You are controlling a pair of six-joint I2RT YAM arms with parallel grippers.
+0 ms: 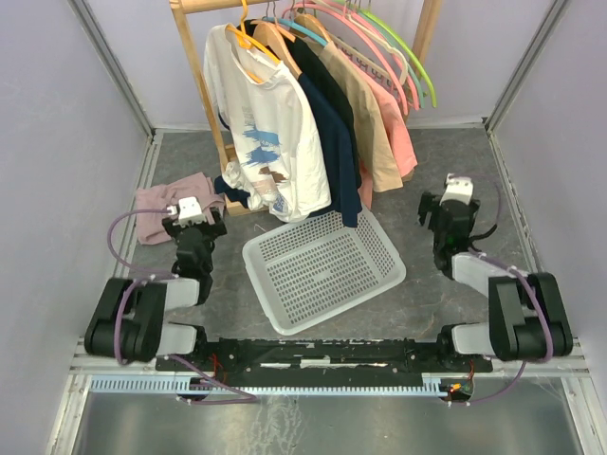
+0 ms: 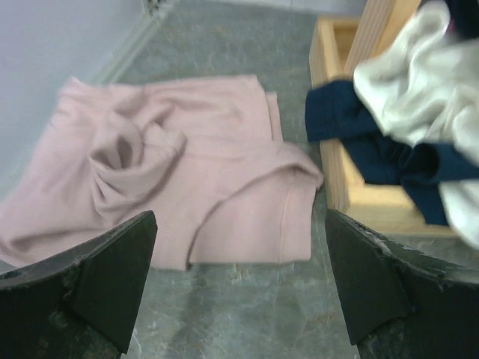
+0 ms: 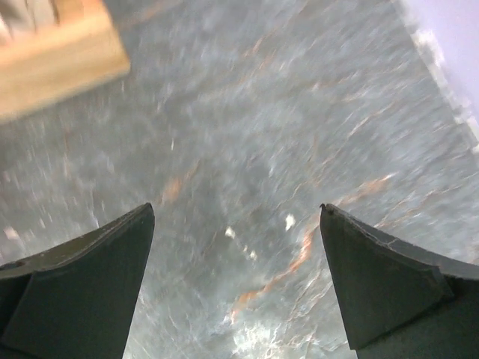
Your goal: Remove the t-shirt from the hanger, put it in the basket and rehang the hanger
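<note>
A white printed t-shirt (image 1: 266, 142) hangs on a yellow hanger (image 1: 242, 38) at the front of a wooden rack, among navy, tan and pink garments. My left gripper (image 1: 194, 222) stands open at the lower left of the rack; in the left wrist view its fingers face a folded pink cloth (image 2: 239, 202) and the rack's wooden base (image 2: 378, 200). My right gripper (image 1: 459, 204) is open on the right, over bare dark floor, with a wooden base edge (image 3: 60, 63) at the upper left of the right wrist view.
A white perforated basket (image 1: 322, 275) lies in the middle between the arms, below the hanging clothes. Walls bound the space on both sides. Bare floor surrounds the right gripper.
</note>
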